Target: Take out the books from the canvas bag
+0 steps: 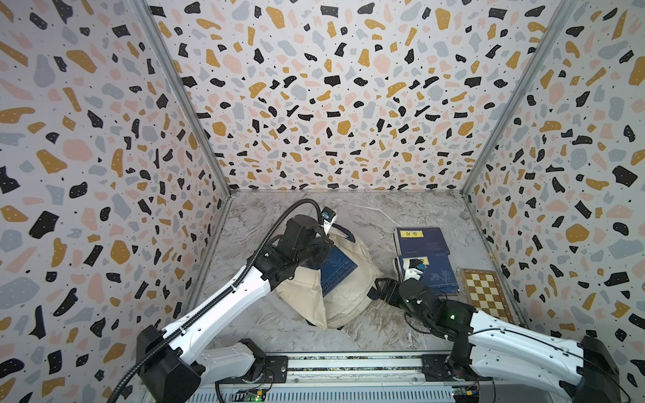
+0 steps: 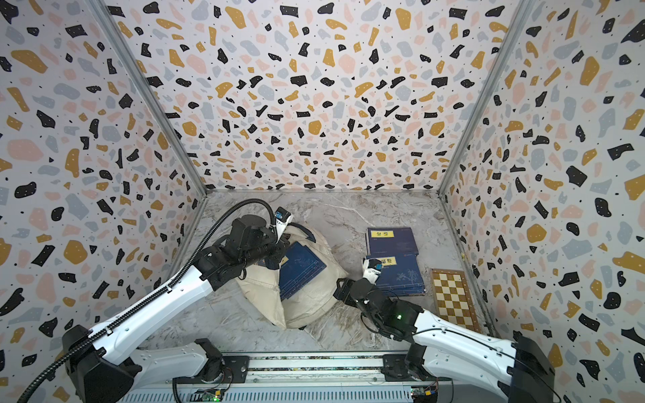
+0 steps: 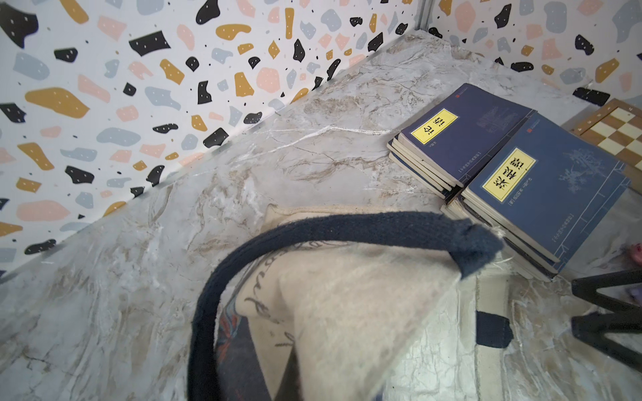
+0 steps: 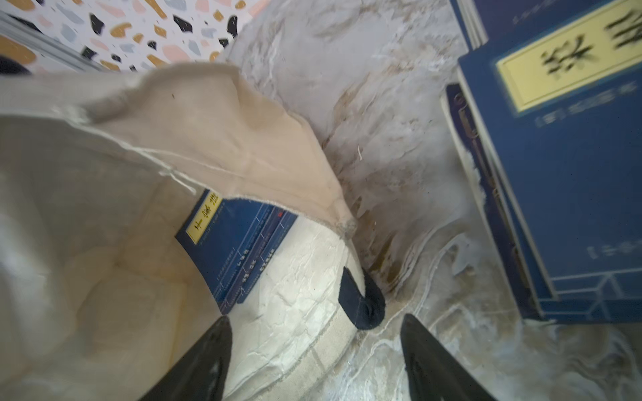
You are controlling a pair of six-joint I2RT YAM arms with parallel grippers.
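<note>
The cream canvas bag [image 1: 356, 302] lies open on the marble table, its mouth facing the front right. Inside it rest several blue books [image 4: 230, 234], partly covered by the canvas. My left gripper [image 1: 321, 255] is shut at the bag's upper left side; its fingertips are hidden, so any cloth between them does not show. Just right of the bag's mouth, my right gripper stands open and empty, near the dark strap end [image 4: 364, 307]. Two neighbouring stacks of books lie right of the bag: a purple-blue one [image 3: 468, 127] behind a blue one [image 3: 555, 187].
A chessboard [image 1: 485, 293] lies at the right wall. Something small and pink [image 3: 636, 254] shows at the left wrist view's right edge. The dark bag handle [image 3: 321, 230] arches over the canvas. Behind the bag the table [image 1: 362, 211] is clear.
</note>
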